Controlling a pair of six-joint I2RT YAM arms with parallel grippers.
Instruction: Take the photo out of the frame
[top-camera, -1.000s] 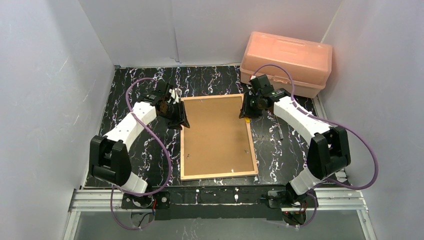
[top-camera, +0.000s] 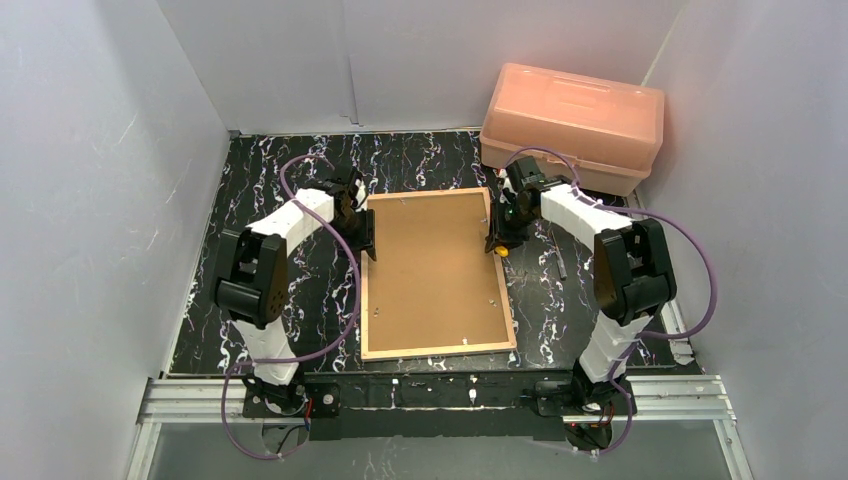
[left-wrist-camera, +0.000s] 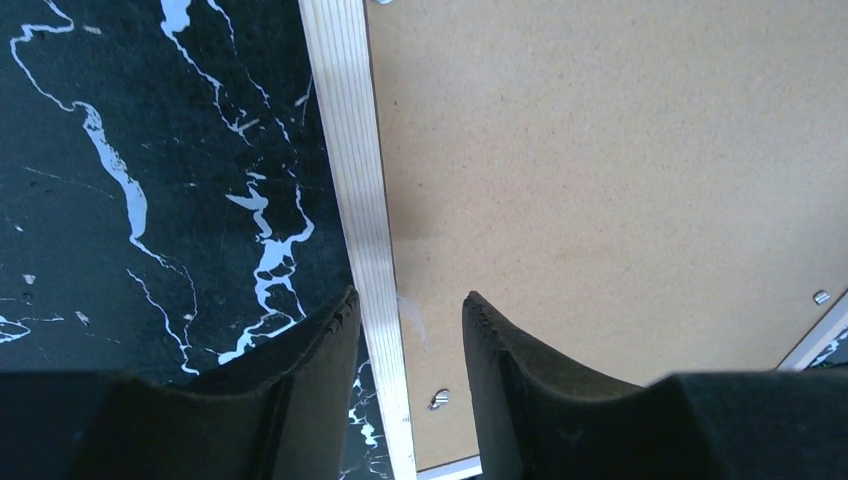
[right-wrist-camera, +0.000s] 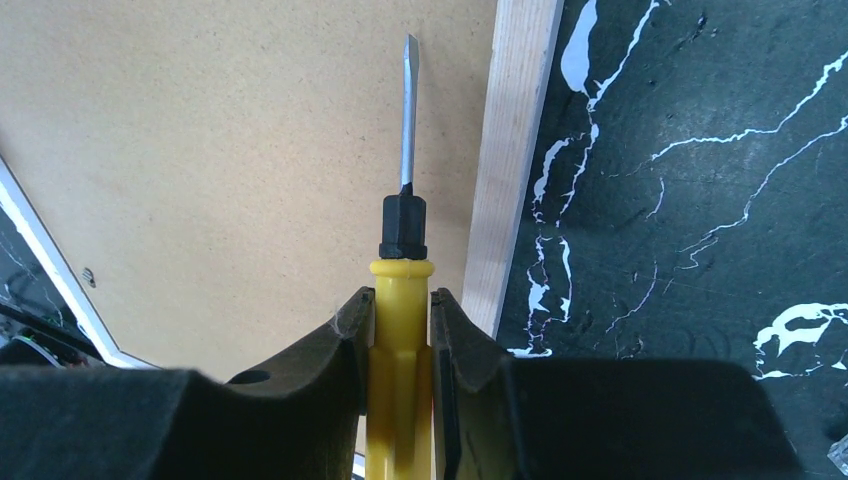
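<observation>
The photo frame lies back side up on the dark table, its brown backing board (top-camera: 430, 275) inside a pale wooden border (top-camera: 440, 352). Small metal clips (left-wrist-camera: 439, 399) sit on the board along its edges. Over the frame's left side my left gripper stands open, the wooden strip near its left finger and nothing between the fingers. By the right side, my right gripper is shut on a yellow-handled screwdriver (right-wrist-camera: 400, 340). Its flat metal tip points over the board, left of the right border strip. No photo shows.
A pinkish-orange toolbox (top-camera: 575, 115) stands at the back right. A thin metallic item (top-camera: 560, 262) rests on the table right of the frame. Purple hoses loop beside both arms. Bare table lies left of the frame.
Both arms' elbows have drawn inward. The right gripper has shifted slightly, carrying the screwdriver a little toward the front; the left gripper stays near the frame's left edge. The frame has not moved.
</observation>
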